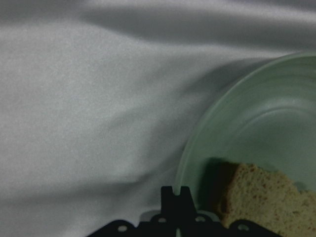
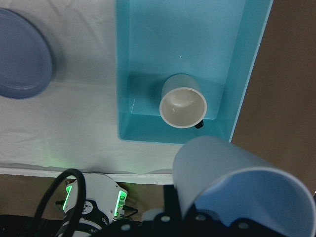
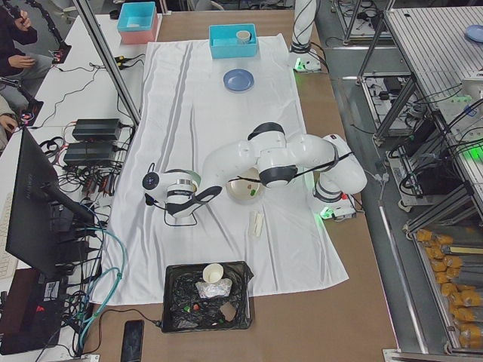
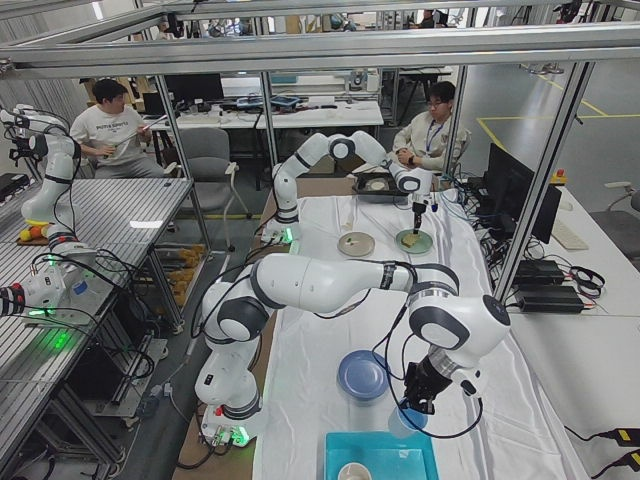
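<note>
My left gripper hangs over the rim of a green plate [image 1: 266, 128] that holds a slice of bread [image 1: 266, 202]; its fingertips stand slightly apart, and whether it grips anything is unclear. My right gripper [image 4: 418, 400] is shut on a light blue cup [image 2: 237, 182], held beside a cyan bin [image 2: 182, 39]. A white mug [image 2: 182, 106] with a dark handle sits inside that bin.
A blue plate [image 4: 362, 375] lies on the white cloth near the bin. A beige plate [image 4: 356, 243] is beside the green one. A black tray [image 3: 173, 294] with assorted items stands at the far end.
</note>
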